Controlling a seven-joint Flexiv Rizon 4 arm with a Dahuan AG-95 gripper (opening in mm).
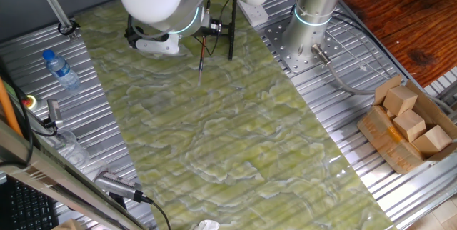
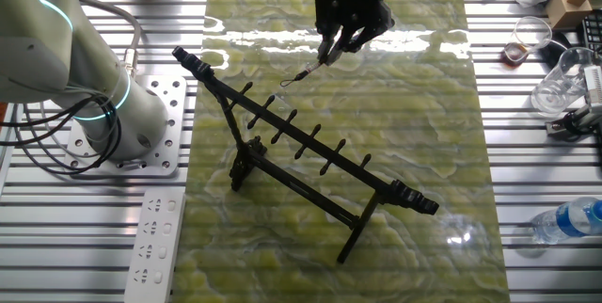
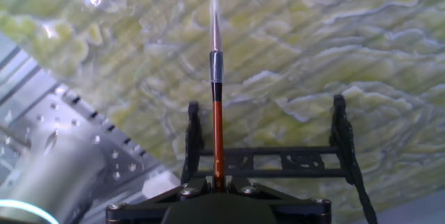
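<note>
My gripper is shut on a brush [image 3: 217, 123] with a reddish-brown handle, a silver collar and a pale pointed tip. In exterior view 1 the brush [image 1: 201, 66] points down the mat from beneath the arm. From the other side, exterior view 2 shows the gripper [image 2: 334, 51] above the mat, with a thin cord loop [image 2: 299, 76] sticking out toward a black rack [image 2: 315, 143]. The loop appears close to the rack's pegged top bar; whether it touches cannot be told. No brush hangs on the rack's pegs.
A green marbled mat [image 1: 214, 144] covers the table's middle, mostly clear. Beside the robot base lies a white power strip [image 2: 155, 247]. A cardboard box [image 1: 389, 141] of wooden blocks stands at the right, a water bottle [image 1: 62, 71] at the left.
</note>
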